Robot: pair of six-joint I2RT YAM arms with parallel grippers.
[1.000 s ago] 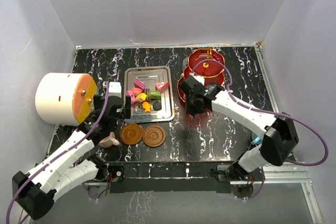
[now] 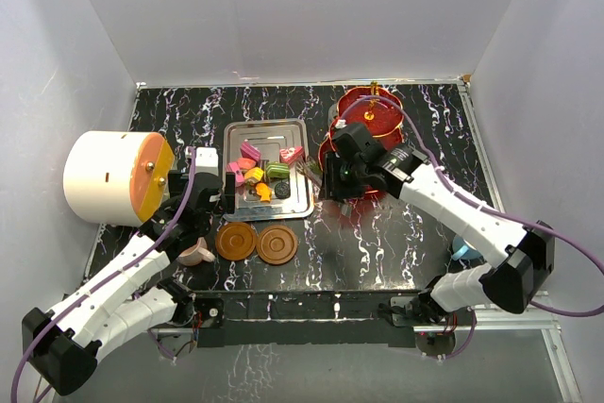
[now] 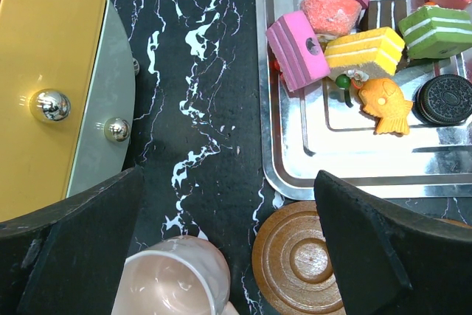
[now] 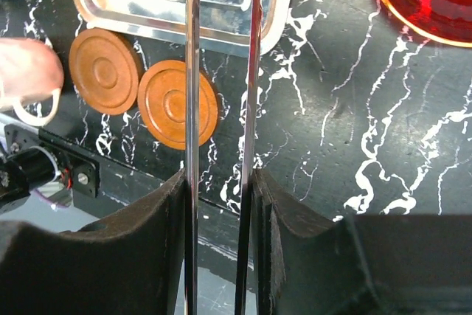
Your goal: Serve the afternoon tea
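Toy sweets, among them a green cake piece (image 3: 436, 32), a yellow cake piece (image 3: 365, 53), a fish-shaped biscuit (image 3: 385, 106) and a dark sandwich cookie (image 3: 446, 99), lie on the silver tray (image 2: 231, 139). My right gripper (image 2: 332, 184) is shut on metal tongs (image 4: 192, 108), whose two long arms stand apart, nothing visible between them where they show. In the top view the tongs reach toward the tray's right edge; their tips are cut off in the right wrist view. Left of the tray, my left gripper is open and empty. Behind the right arm stands a red tiered stand (image 2: 382, 120).
Two brown coasters (image 2: 236, 241) (image 2: 276, 244) lie in front of the tray. A pink cup (image 3: 166, 285) stands upright beside them. The cream-and-yellow toy cabinet (image 2: 113, 176) fills the left side. Front right table is mostly clear.
My right gripper has shifted slightly left and turned, so the tongs now show beside the tray. The left arm and the sweets stay in place.
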